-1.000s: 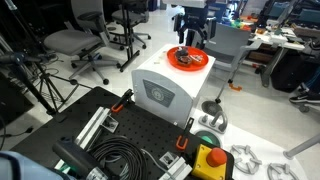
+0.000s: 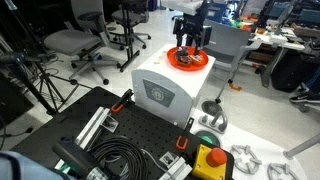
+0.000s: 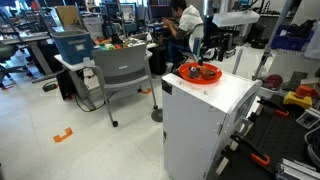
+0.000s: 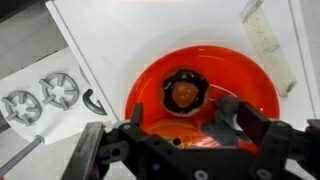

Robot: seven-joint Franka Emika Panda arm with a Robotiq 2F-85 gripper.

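Observation:
On top of the white cabinet lies a round orange-red plate (image 4: 150,92) holding several small things. Near its middle is a dark ring-shaped object (image 4: 184,92) with an orange-brown centre. Beside that, lower in the wrist view, an orange round object (image 4: 175,130) shows, and a grey-black object (image 4: 225,118) lies toward the right. My gripper stands open above the plate, its fingers wide apart at the lower left and lower right, with nothing held between them. From the side, the gripper (image 3: 218,50) hangs over the plate.
The white cabinet (image 2: 160,95) carries the plate, with bare top around it. A strip of tape (image 4: 268,45) is stuck on the surface. Grey burner-like fixtures (image 4: 60,90) lie off the cabinet's side. A grey chair (image 3: 122,75) stands close by; a yellow-red button box (image 2: 211,160) sits in front.

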